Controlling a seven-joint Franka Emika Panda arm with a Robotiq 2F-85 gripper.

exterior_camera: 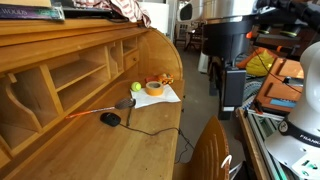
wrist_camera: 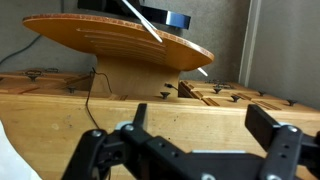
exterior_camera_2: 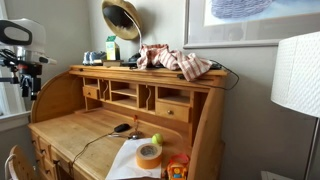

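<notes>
My gripper is open, its two dark fingers wide apart with nothing between them. It hangs at the right of exterior view 1, over the front side of the wooden desk (exterior_camera: pixel 150 125) and away from the things on it. On a white sheet of paper (exterior_camera: pixel 142 98) at the desk's far end sits a roll of orange tape (exterior_camera: pixel 155 88). Close by are a green ball (exterior_camera: pixel 136 86) and a red and yellow toy (exterior_camera_2: pixel 178 167). A black mouse (exterior_camera: pixel 110 119) and a spatula-like tool with a red handle (exterior_camera: pixel 88 112) lie nearer the shelves.
A wooden chair back (exterior_camera: pixel 210 152) stands at the desk's front, under the arm. Cubbyholes (exterior_camera: pixel 80 72) line the rear. A thin black cable (exterior_camera: pixel 150 133) crosses the desktop. The near part of the desktop is bare. A lampshade (exterior_camera_2: pixel 300 85) stands off to the right.
</notes>
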